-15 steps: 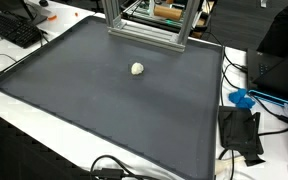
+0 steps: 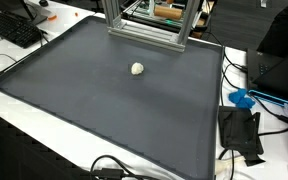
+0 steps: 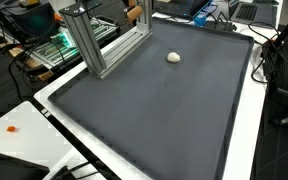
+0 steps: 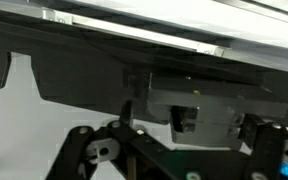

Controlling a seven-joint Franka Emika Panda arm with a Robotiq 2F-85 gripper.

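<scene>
A small round cream-white object [image 2: 137,69] lies alone on the grey mat [image 2: 114,110]; exterior view 2 has the same white object [image 3: 173,57] toward the mat's far side. My gripper appears only in the wrist view, low in the picture. Its dark linkages stand apart to left and right, so it is open. A dark, partly shiny shape [image 4: 219,98] lies in front of it, and I cannot tell what that is. The white object is not in the wrist view.
Behind the mat stands a metal frame [image 2: 149,35] with an orange-brown cylinder [image 2: 169,14]. A keyboard [image 2: 12,29] is at the left. Cables, a black item [image 2: 239,132] and a blue item [image 2: 241,98] lie along the right. Most of the mat is bare.
</scene>
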